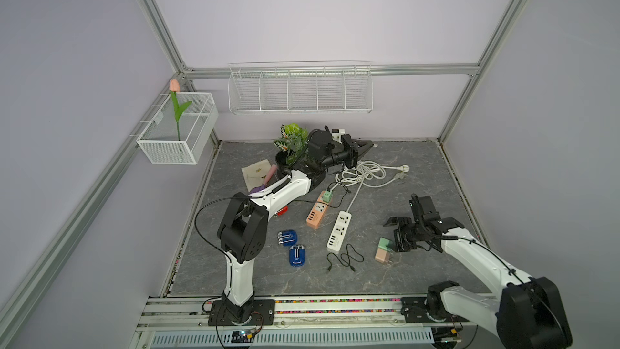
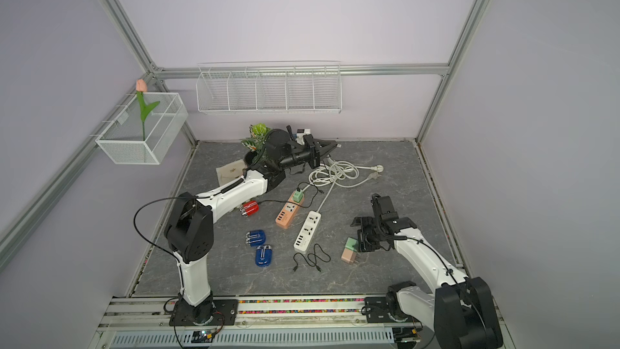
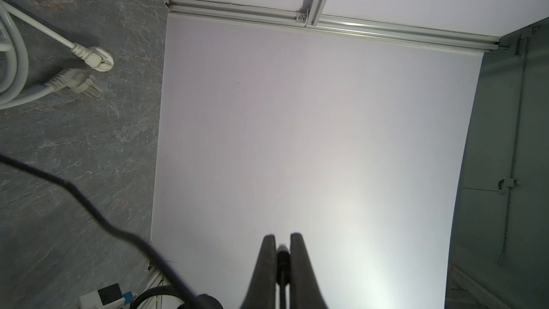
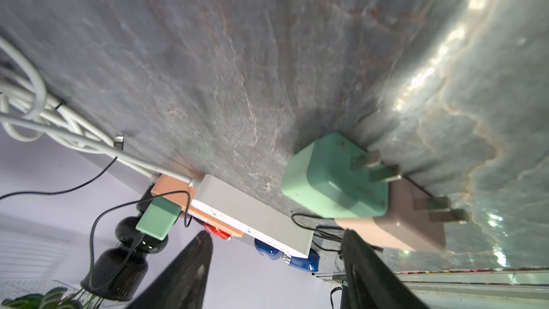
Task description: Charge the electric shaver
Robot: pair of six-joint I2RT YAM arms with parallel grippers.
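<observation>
At the back of the table my left gripper is shut on a thin black cable plug, whose pale tip peeks out between the fingertips. A black cord runs to a green adapter seated in the orange power strip. On the right, my open right gripper stands just beside a second green adapter and a pink adapter; nothing is between its fingers. A glossy black object stands behind the strips; I cannot tell whether it is the shaver, and the left arm hides it from above.
A white power strip lies beside the orange one, with coiled white cord behind. Two blue multi-tools, a loose black cable and a potted plant are around. The back right table is clear except for the white cord's plugs.
</observation>
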